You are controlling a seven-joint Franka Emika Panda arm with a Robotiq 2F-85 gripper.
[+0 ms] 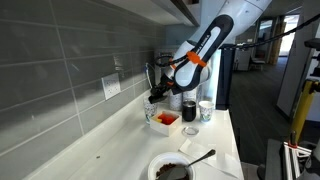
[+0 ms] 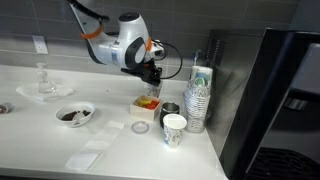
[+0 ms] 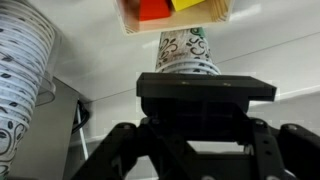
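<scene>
A white patterned paper cup (image 1: 150,110) stands behind the box, close to the tiled wall. My gripper (image 1: 154,97) is at the top of this cup. In the wrist view the cup (image 3: 184,44) extends out from behind the dark fingers (image 3: 205,88), which look shut on its rim end; the contact itself is hidden. Beside it sits an open box (image 1: 166,125) with red and yellow items inside. From the other side, the cup (image 2: 153,89) shows partly behind the box (image 2: 146,107), under the arm.
Tall stacked cups (image 2: 196,98) and a wide patterned cup (image 2: 173,130) stand near the box, with a dark metal canister (image 1: 189,110). A bowl (image 1: 170,167) and a white sheet (image 2: 93,146) lie toward the front. The counter along the wall has a clear bottle and plastic wrap on it.
</scene>
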